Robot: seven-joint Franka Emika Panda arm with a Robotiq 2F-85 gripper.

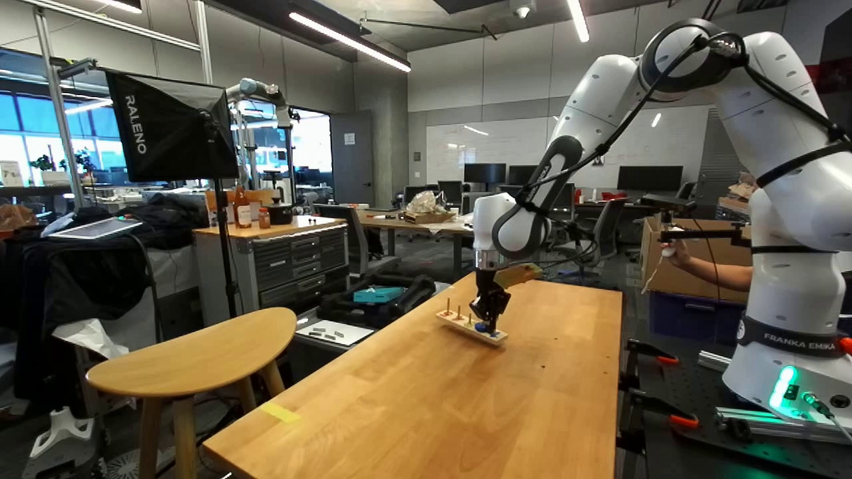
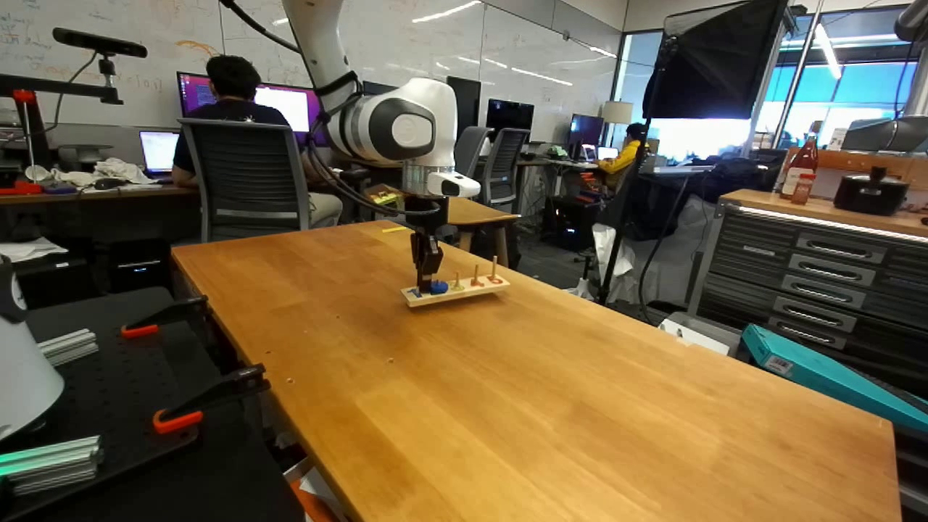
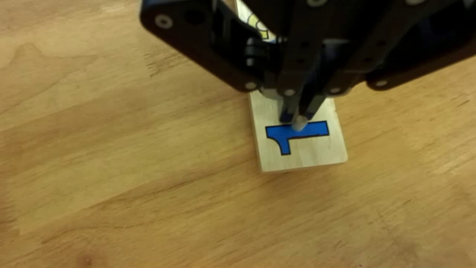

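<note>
A narrow wooden peg board [image 1: 452, 320] with upright pegs is near the far part of the table. My gripper [image 1: 488, 326] points down over its near end. In the wrist view the gripper is shut on a pale round-ended peg [image 3: 299, 123], above the blue number 1 [image 3: 308, 130] printed on the board. A blue piece [image 2: 438, 286] sits on the board right beside the fingers in exterior view 2. The other pegs [image 2: 475, 275] stand bare toward the far end. The board looks slightly tilted; whether it is clear of the table I cannot tell.
The wooden table [image 2: 557, 391] is otherwise clear, with wide free room around the board. A strip of yellow tape [image 1: 279, 411] is stuck near one end. Orange-tipped clamps [image 1: 683, 419] grip the table edge by the robot's base.
</note>
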